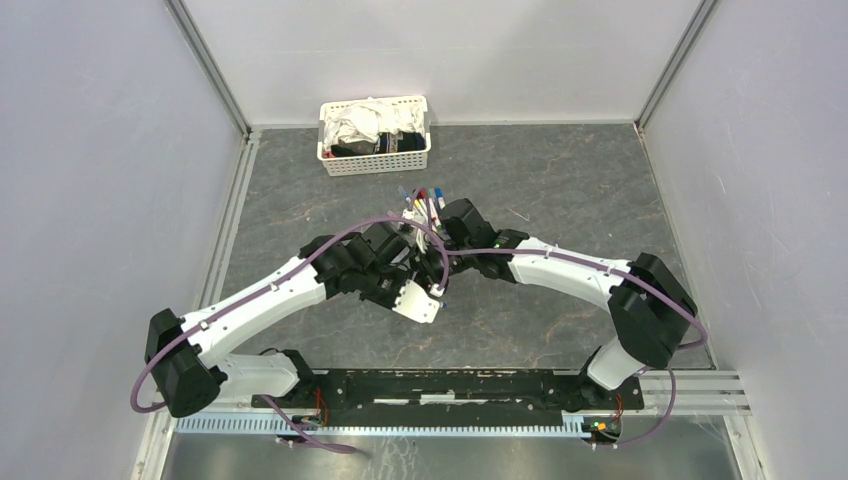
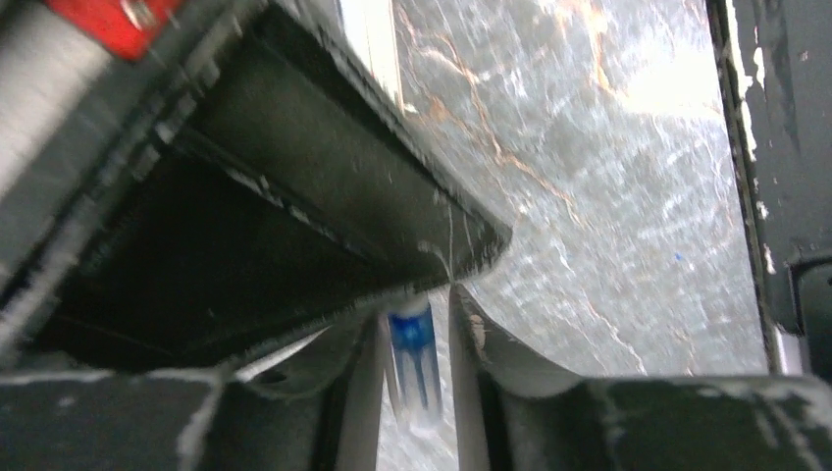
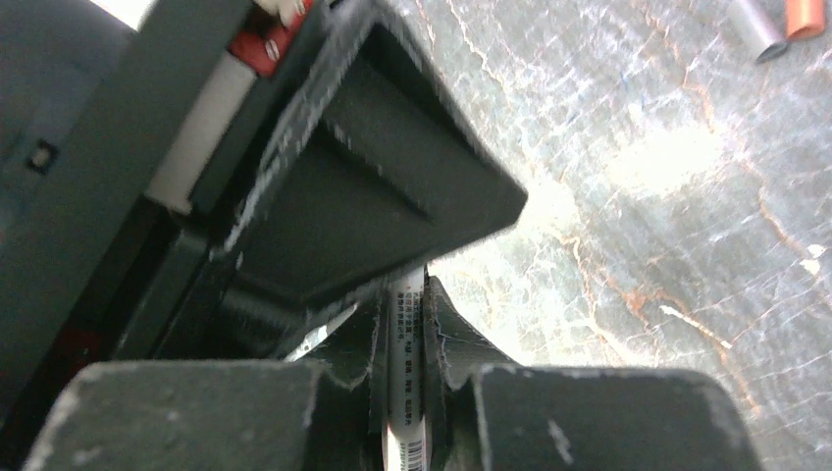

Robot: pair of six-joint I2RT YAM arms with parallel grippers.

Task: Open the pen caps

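In the left wrist view a pen (image 2: 416, 355) with a blue band stands between the fingers of my left gripper. Bare table shows between that pen and one finger, so the fingers are open around it. My right gripper is shut on a white pen (image 3: 406, 339) with dark print, both fingers close against its sides. From above, the two grippers meet near the table's middle, and the arms hide what lies between them. Several pens (image 1: 441, 198) lie just behind the grippers. Whether the held pen's cap is on cannot be made out.
A white basket (image 1: 378, 165) with cloth and dark items stands at the back. In the right wrist view, a grey pen end (image 3: 755, 29) and an orange one (image 3: 805, 18) lie on the table. The grey table (image 1: 570, 190) is clear at the right.
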